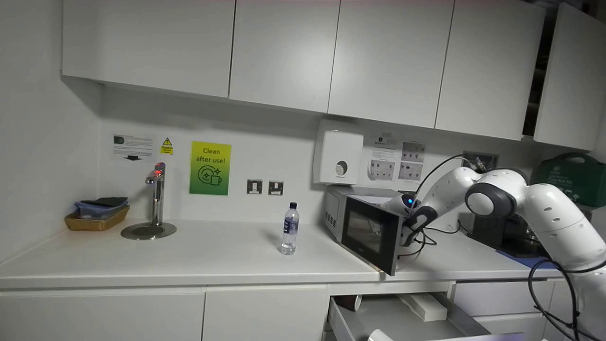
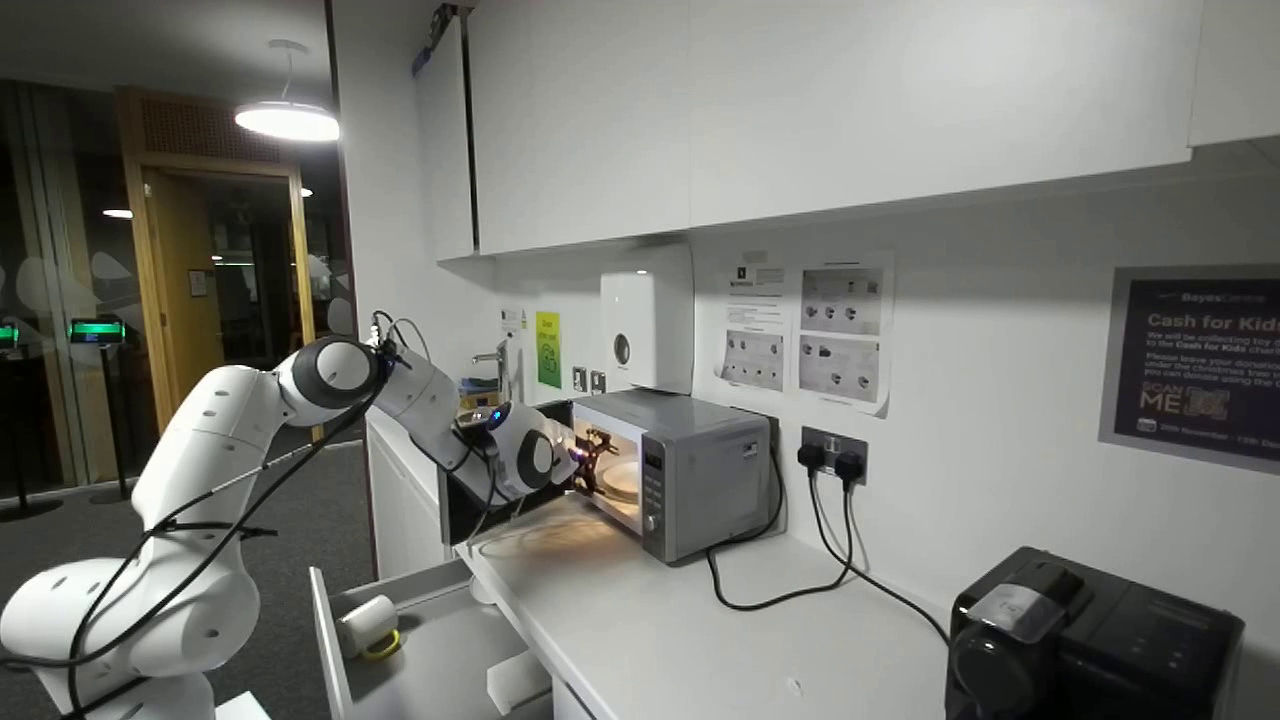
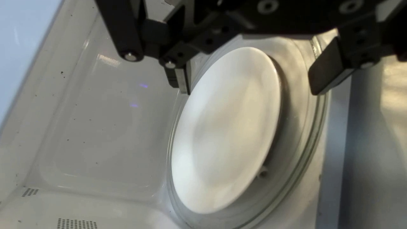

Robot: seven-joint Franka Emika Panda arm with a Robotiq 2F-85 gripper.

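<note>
A white plate [image 3: 225, 129] rests on the glass turntable [image 3: 301, 160] inside the microwave [image 2: 708, 480], whose door [image 1: 369, 233] stands open. In the wrist view my gripper is open, its fingers spread wide over the upper end of the plate. One of its fingertips [image 3: 183, 80] is close to the plate's left rim; whether it touches, I cannot tell. The other lies right of the plate, over the turntable's edge. Exterior view 2 has the gripper [image 2: 588, 466] reaching in at the lit microwave opening. From exterior view 1, the open door hides it.
An open drawer [image 2: 432, 636] holding a white mug [image 2: 367, 625] juts out below the counter. A water bottle [image 1: 289, 228] stands left of the microwave. The dark coffee machine [image 2: 1092, 636] occupies the counter's other end. Cavity walls [image 3: 103, 126] surround the gripper closely.
</note>
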